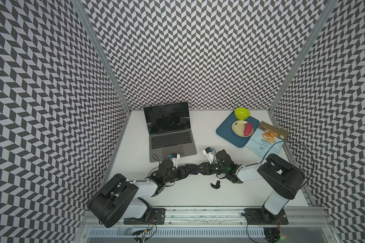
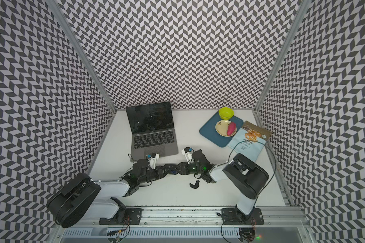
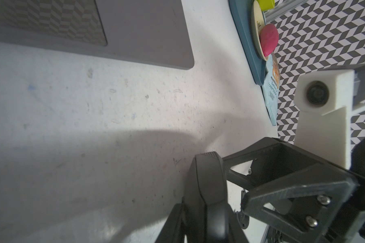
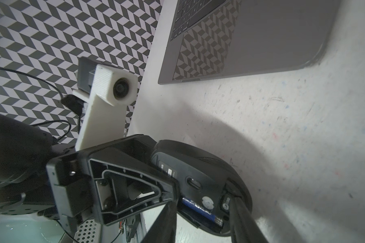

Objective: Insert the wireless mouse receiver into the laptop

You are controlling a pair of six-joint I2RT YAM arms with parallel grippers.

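A dark wireless mouse (image 4: 206,162) is held above the table with its underside showing, the battery bay uncovered and a blue battery (image 4: 202,210) inside. My left gripper is shut on the mouse. In the right wrist view the small black receiver (image 4: 226,203) sits in its slot in the underside. My right gripper is part open over that underside, one finger close beside the receiver; whether it touches cannot be told. The grey laptop (image 1: 180,151) stands open behind the grippers.
A curved black piece (image 1: 215,184), apparently the mouse's cover, lies on the table in front of the right arm. At the back right are a blue tray (image 1: 227,131) with a plate (image 1: 237,130) and green bowl (image 1: 242,113), and a chips bag (image 1: 265,141).
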